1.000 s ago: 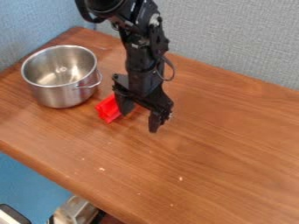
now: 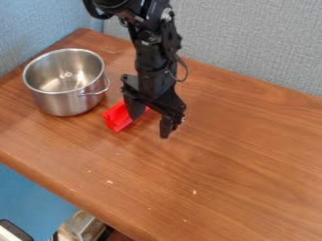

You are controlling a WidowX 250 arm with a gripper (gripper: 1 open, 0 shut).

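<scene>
My black gripper (image 2: 151, 115) points down over the wooden table, its two fingers spread apart around a red object (image 2: 120, 115). The red object lies on the table, partly hidden behind the gripper; I cannot tell whether the fingers touch it. A steel pot (image 2: 66, 80) with a handle stands just to the left of the red object.
The wooden table (image 2: 239, 169) is clear to the right and in front. Grey textured walls (image 2: 251, 42) rise behind it. At the lower left, beyond the table's edge, are a blue surface and some metal hardware (image 2: 78, 228).
My gripper has shifted very slightly over the last second. The red object and the pot look unchanged.
</scene>
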